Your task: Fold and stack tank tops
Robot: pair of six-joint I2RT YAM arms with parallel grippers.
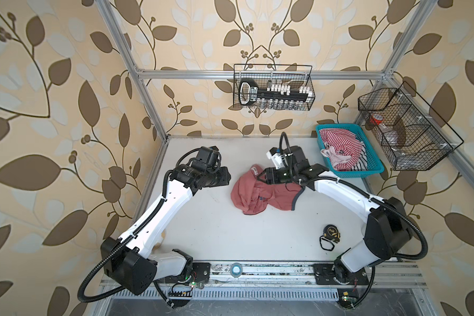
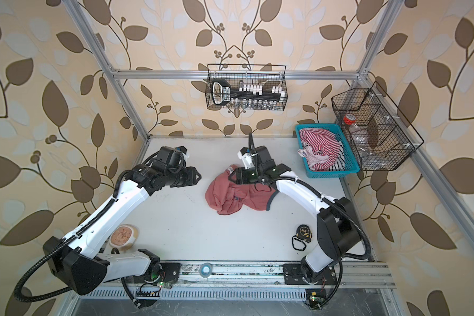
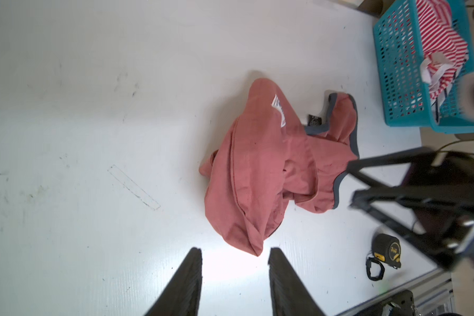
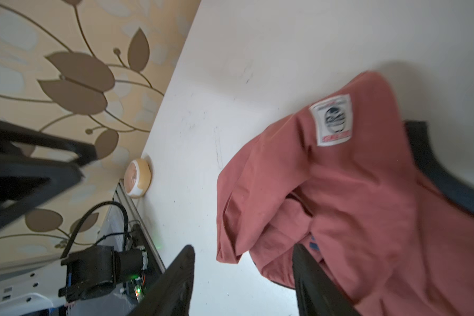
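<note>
A rumpled dusty-red tank top (image 3: 252, 173) with dark grey trim and a white label (image 4: 331, 118) lies heaped in the middle of the white table (image 1: 205, 237). My left gripper hangs above and left of the garment, fingers apart with nothing between them. Over the top part of the heap is my right gripper, open and empty.
A teal basket (image 2: 331, 171) holding striped garments stands at the back right. A tape measure (image 1: 330, 231) lies at the front right. Wire baskets (image 1: 273, 89) hang on the back and right. The table's back left and front middle areas are clear.
</note>
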